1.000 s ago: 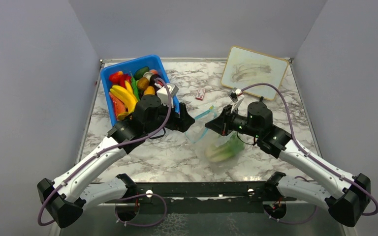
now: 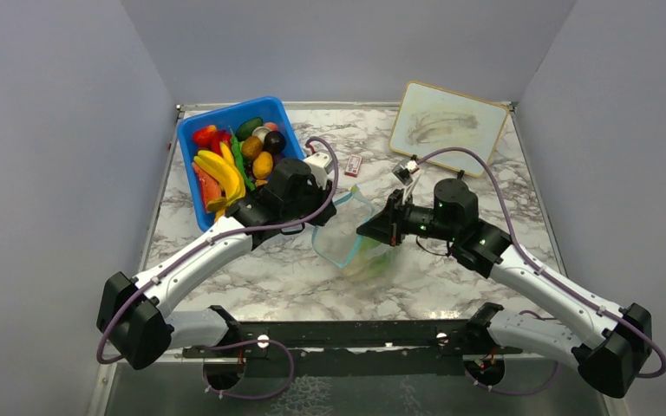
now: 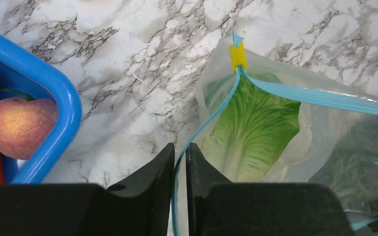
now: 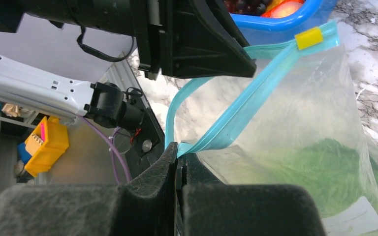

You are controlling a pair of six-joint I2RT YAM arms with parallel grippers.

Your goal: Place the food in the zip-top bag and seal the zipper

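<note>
A clear zip bag [image 2: 338, 238] with a light-blue zipper and yellow slider [image 3: 238, 57] hangs between my grippers, holding a green lettuce leaf [image 3: 253, 128]. In the left wrist view my left gripper straddles one zipper strip, its fingertips close together on either side; whether it grips is unclear. My right gripper is shut on the other part of the zipper edge, as the right wrist view shows. The bag's mouth is partly spread.
A blue bin [image 2: 269, 104] of fruit and vegetables stands at the back left. A whiteboard [image 2: 447, 130] lies back right, with a small red box [image 2: 353, 165] left of it. The front table is clear.
My left gripper has moved right and onto the bag's edge, and the bag has shifted slightly left. The right gripper has stayed nearly still.
</note>
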